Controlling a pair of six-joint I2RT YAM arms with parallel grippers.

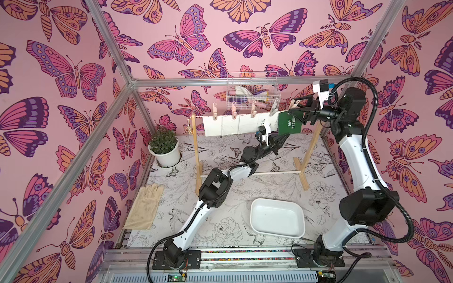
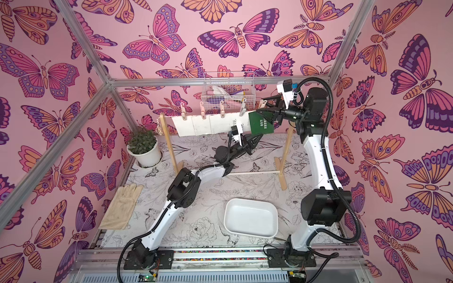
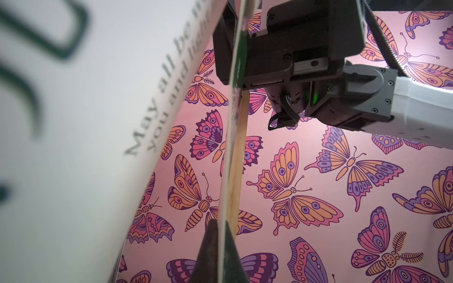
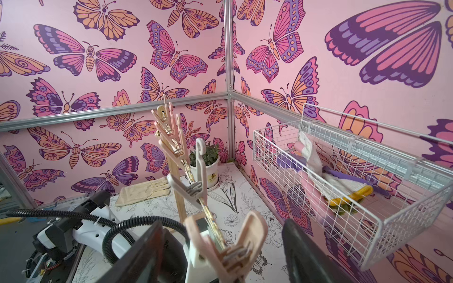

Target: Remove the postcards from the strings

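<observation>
A green postcard (image 1: 289,123) hangs at the right end of the string, with several pale postcards (image 1: 220,126) to its left, all under clothespins (image 1: 253,109). Low on the green card, my left gripper is shut, the card's thin edge (image 3: 229,165) running between its fingertips. A white card with printed text (image 3: 94,141) fills the left of that wrist view. My right gripper (image 1: 295,111) is up at the string by the green card. In the right wrist view its blurred fingers (image 4: 302,250) stand open on either side of the last pinkish clothespin (image 4: 231,254).
The wooden frame (image 1: 309,155) holds the string. Behind it, a wire basket (image 4: 325,198) with cloth items hangs on the wall. A white tray (image 1: 277,218) lies on the table in front. A potted plant (image 1: 164,146) and gloves (image 1: 144,207) occupy the left side.
</observation>
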